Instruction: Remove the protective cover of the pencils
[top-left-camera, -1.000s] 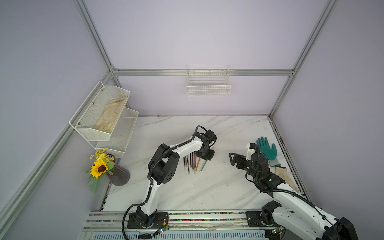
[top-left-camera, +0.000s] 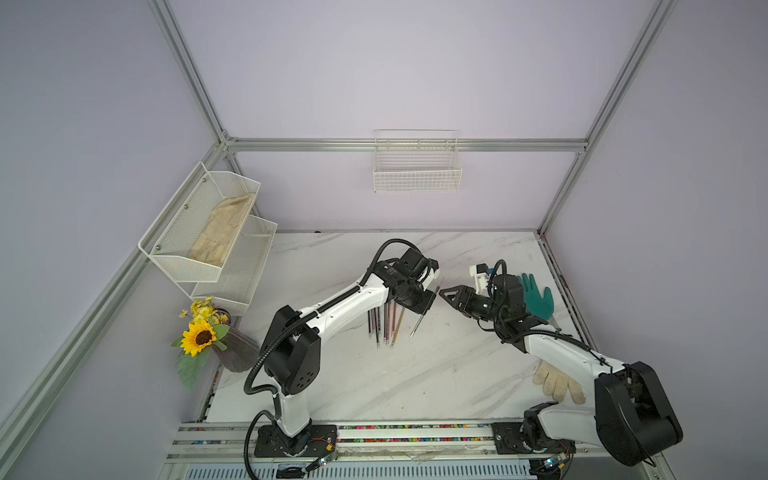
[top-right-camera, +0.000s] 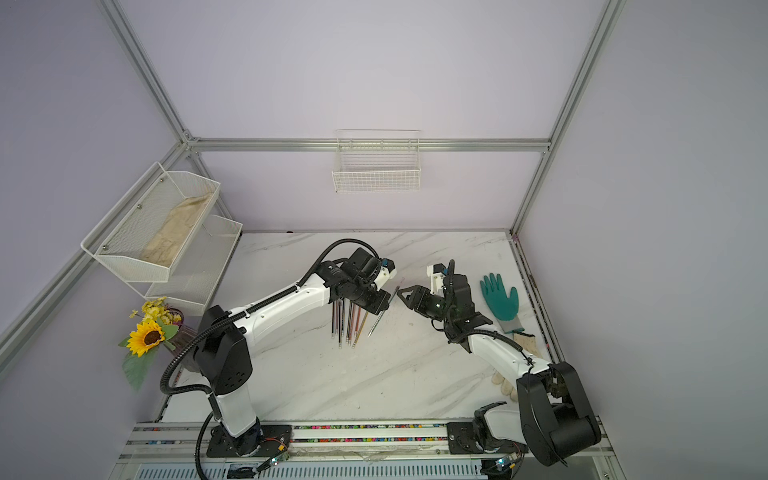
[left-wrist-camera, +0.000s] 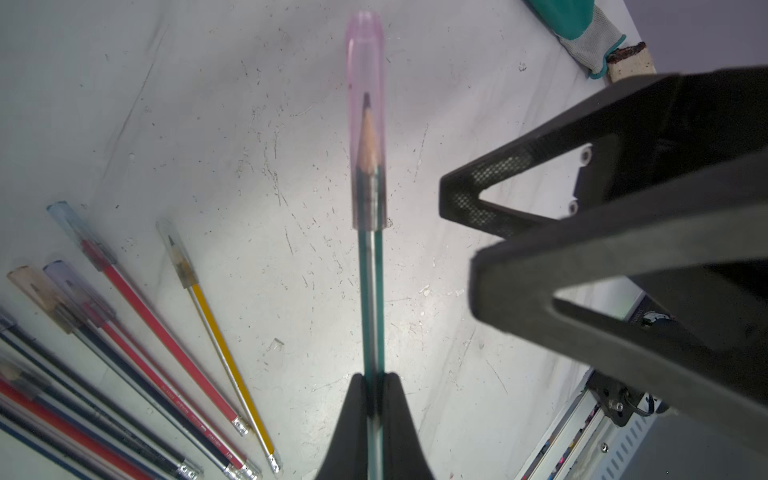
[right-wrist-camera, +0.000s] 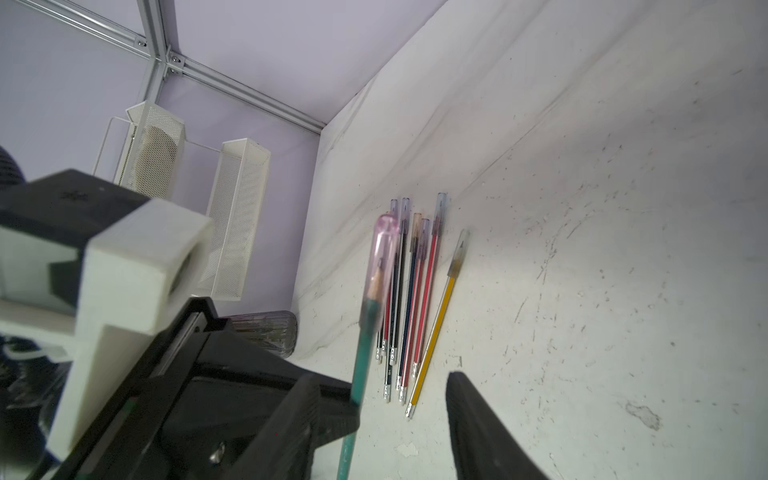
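Observation:
A green pencil (left-wrist-camera: 369, 304) is pinched in my left gripper, which is shut on its lower shaft and holds it above the table. Over its sharpened tip sits a clear pink cover, also visible in the right wrist view as a pink cover (right-wrist-camera: 384, 248). My right gripper stands part open to the right of the pencil, its fingers (left-wrist-camera: 496, 184) apart and not touching it. Several more capped pencils lie side by side on the table, among them a yellow pencil (right-wrist-camera: 434, 344) and a red pencil (left-wrist-camera: 160, 328).
A teal glove (top-left-camera: 536, 297) and a beige glove (top-left-camera: 560, 381) lie at the table's right side. On the left are wire baskets (top-left-camera: 240, 264) and a sunflower vase (top-left-camera: 237, 352). The table's front middle is clear.
My left gripper has risen and shifted slightly right with the pencil. The right arm has swung left, bringing its gripper much closer to the left one.

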